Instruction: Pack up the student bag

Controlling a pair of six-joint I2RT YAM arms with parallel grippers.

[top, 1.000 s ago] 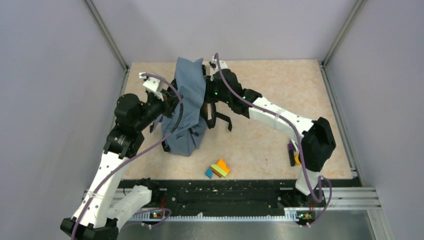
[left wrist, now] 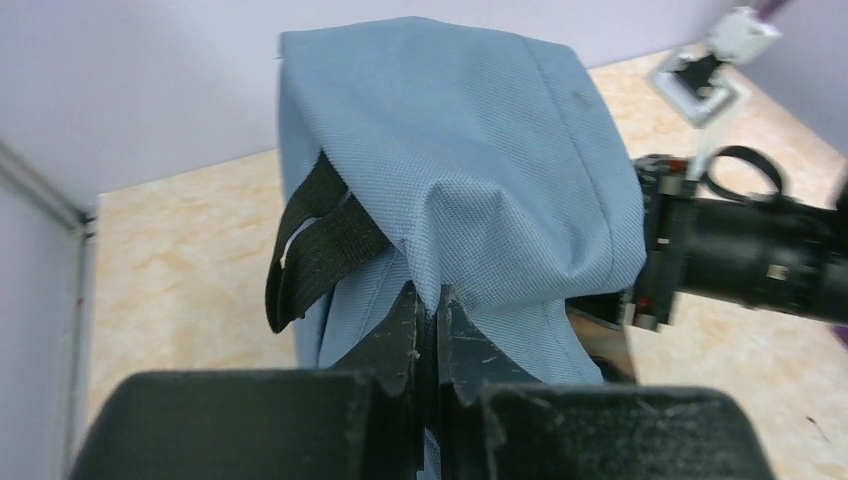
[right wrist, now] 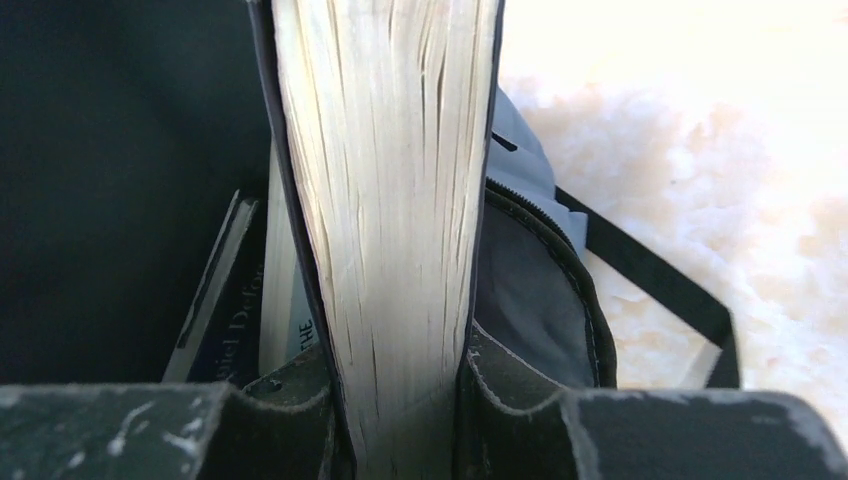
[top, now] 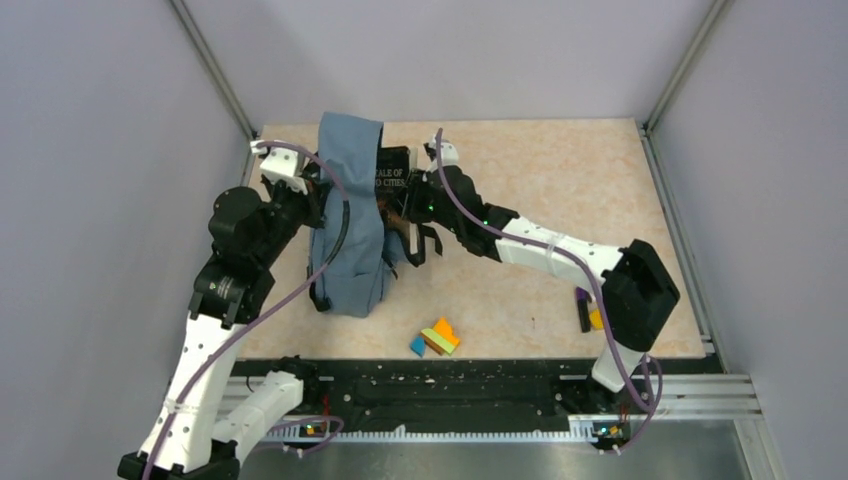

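The blue-grey bag (top: 352,225) stands at the left of the table, its flap raised. My left gripper is shut on a fold of the bag's fabric (left wrist: 470,140). A thick book (right wrist: 390,200), pages edge up, is pinched by my right gripper at the bag's opening; its dark cover (top: 392,170) shows lettering in the top view. Inside the bag, beside that book, stand other books, one with a dark spine (right wrist: 235,320). How deep the held book sits is hidden.
Colored blocks (top: 437,337) lie near the table's front edge. Farther right, a dark marker-like item (top: 583,312) and a yellow object (top: 597,319) rest partly behind the right arm. A black strap (right wrist: 650,265) trails right of the bag. The table's right half is mostly clear.
My left gripper has moved left, drawing the bag's flap left, so the book's dark cover now shows. The right gripper has shifted slightly left and toward the front.
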